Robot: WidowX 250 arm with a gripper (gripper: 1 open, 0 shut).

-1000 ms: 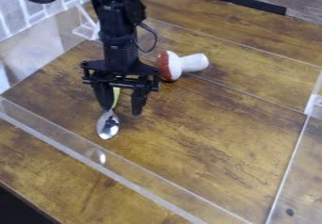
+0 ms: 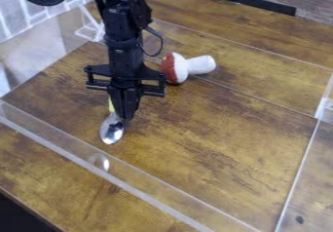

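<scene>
My black gripper [image 2: 123, 111] is low over the wooden table, its fingertips close together at the handle end of a silver spoon [image 2: 112, 131]. A yellow-green piece, apparently the spoon's handle, shows just left of the fingers [image 2: 124, 105] and is mostly hidden behind them. Whether anything is between the fingertips is too small to tell.
A white cylindrical object with a red end [image 2: 193, 65] lies behind the gripper to the right. Clear panels run along the table's left, front and right. The wooden table [image 2: 240, 138] is otherwise bare on the right.
The gripper's fingers have come together and down over the handle end of the spoon since one second ago, hiding more of the yellow-green piece. The spoon has hardly moved.
</scene>
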